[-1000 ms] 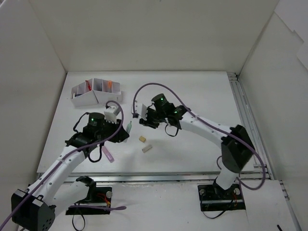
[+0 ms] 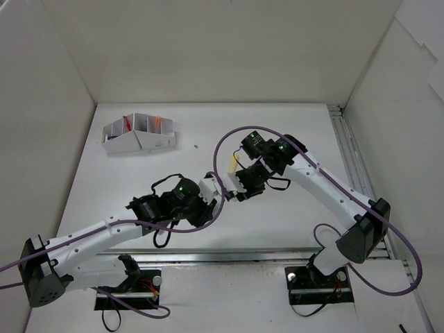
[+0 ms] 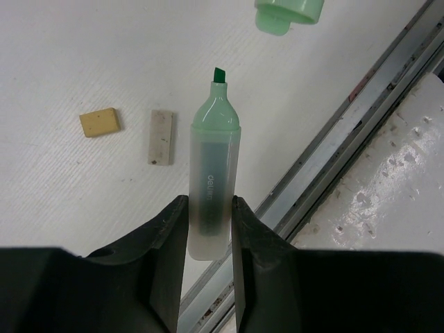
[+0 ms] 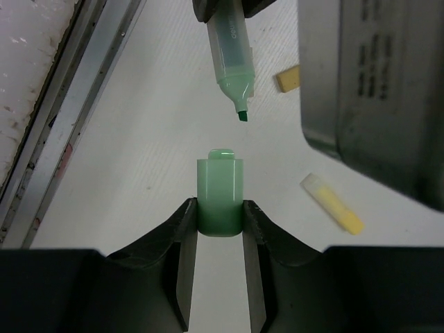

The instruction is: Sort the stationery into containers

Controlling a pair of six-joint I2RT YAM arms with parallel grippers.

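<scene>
My left gripper is shut on the body of a green highlighter (image 3: 215,132). The pen has no cap, and its dark green tip points away from the fingers. In the right wrist view, my right gripper is shut on a light green cap (image 4: 220,184). Pen tip and cap are apart, roughly facing each other, above the table's front part. Below lie a yellow eraser (image 3: 100,123), a whitish eraser (image 3: 160,137) and a yellow highlighter (image 4: 333,203). A white compartment box (image 2: 158,141) stands at the back left, with red and orange items inside.
A metal rail (image 2: 208,256) runs along the table's front edge. The two grippers are close together at the middle front. The table's back right is clear. A small dark speck (image 2: 195,146) lies near the middle.
Both grippers have moved right and toward the front edge, coming nearer each other. The yellow highlighter has come into the top view; a pink item and both erasers are now hidden there.
</scene>
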